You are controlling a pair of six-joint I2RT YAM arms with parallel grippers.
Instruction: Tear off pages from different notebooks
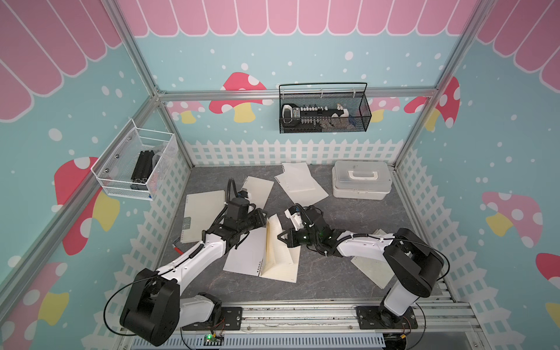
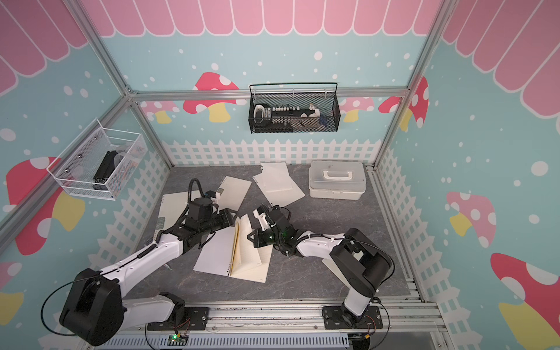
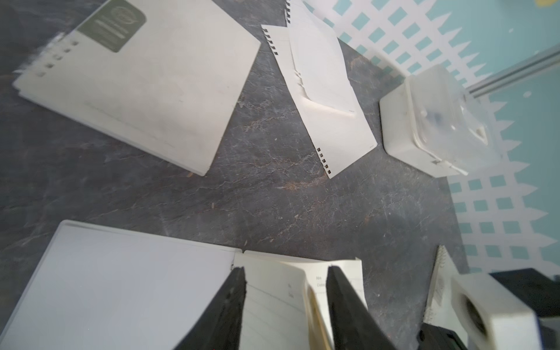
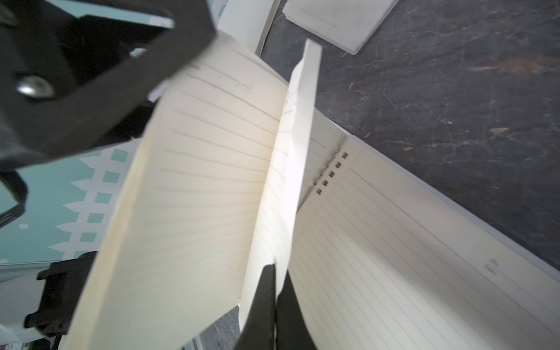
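An open spiral notebook [image 1: 245,256] with lined cream pages lies at the front middle. Some pages stand raised over its spine. My left gripper [image 1: 262,217] hangs above them; in the left wrist view its fingers [image 3: 230,303] stand apart over the raised pages' top, and whether they touch paper is unclear. My right gripper is shut at the narrow upright sheet [image 4: 280,175]; whether paper is between its fingertips cannot be told.
Closed notebooks [image 1: 201,213] lie at the left and back, loose pages [image 1: 300,180] behind, a plastic box [image 1: 361,178] back right, and another pad [image 1: 367,268] front right. Mesh baskets hang on the walls.
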